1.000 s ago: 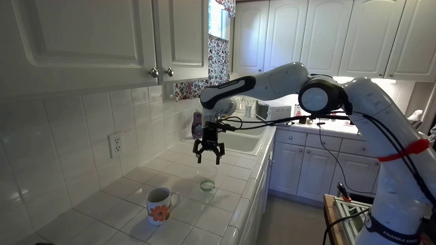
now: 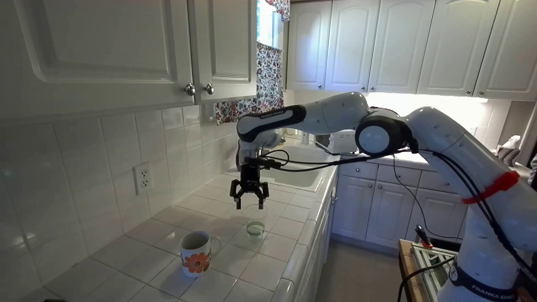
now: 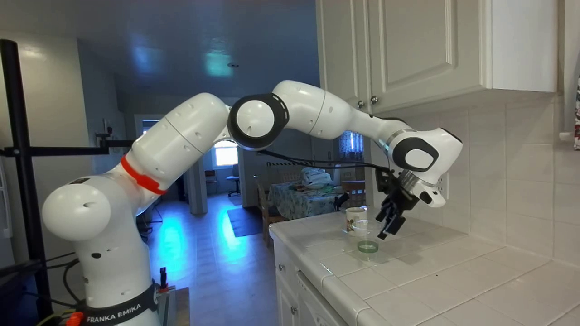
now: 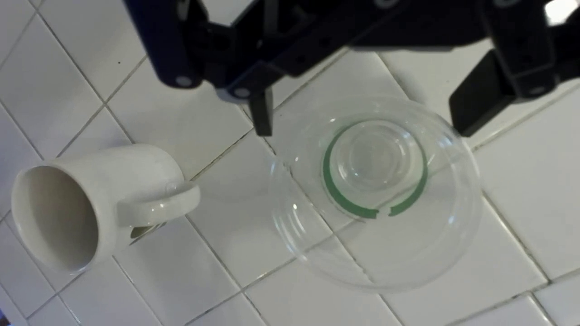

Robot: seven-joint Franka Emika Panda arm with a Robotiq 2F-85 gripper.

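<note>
A clear glass with a green band (image 4: pixel 348 203) stands upright on the white tiled counter. In exterior view 1 the glass (image 2: pixel 255 229) is just below my gripper (image 2: pixel 250 205). My gripper is open, and its fingers are spread over one side of the glass's wide rim in the wrist view. Nothing is held. Exterior view 2 has the gripper (image 3: pixel 387 231) tilted, close above the glass (image 3: pixel 368 246). A white mug with an orange flower (image 2: pixel 195 254) stands upright beside the glass; its handle (image 4: pixel 163 206) points toward the glass.
The tiled wall with an outlet (image 2: pixel 143 178) bounds the counter's back. A sink (image 2: pixel 297 173) lies beyond the gripper. Upper cabinets (image 2: pixel 226 45) overhang the counter, whose front edge (image 2: pixel 297 259) is near the glass. Bare tiles surround the mug and glass.
My gripper has come lower and shifted a little left in exterior view 1, nearer the glass. The arm has lowered with it. Mug and glass have stayed in place.
</note>
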